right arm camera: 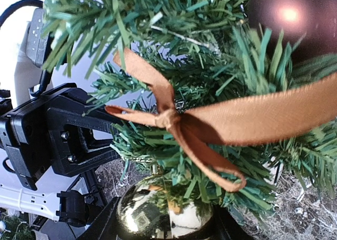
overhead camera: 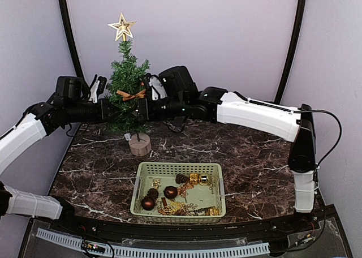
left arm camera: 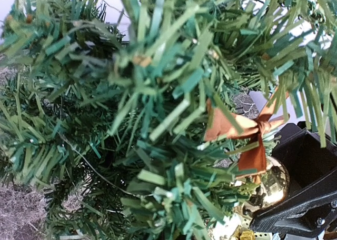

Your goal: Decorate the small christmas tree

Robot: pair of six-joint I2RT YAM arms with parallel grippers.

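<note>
The small tree [overhead camera: 125,71], topped by a gold star [overhead camera: 122,27], stands on a wooden base [overhead camera: 139,145]. An orange bow [right arm camera: 168,119] lies among its branches, beside a brown bauble [right arm camera: 295,19]. Below the bow, my right gripper [overhead camera: 136,108] is shut on a gold ball, also seen in the left wrist view. My left gripper [overhead camera: 116,111] reaches into the branches from the left, facing the right one; its fingertips are hidden by greenery in the top view, and the right wrist view shows its black body behind the branches.
A pale green basket [overhead camera: 219,190] holds several brown balls, cones and gold ornaments at the front centre. The marble table [overhead camera: 254,156] is clear to the right of it. Walls enclose the back and sides.
</note>
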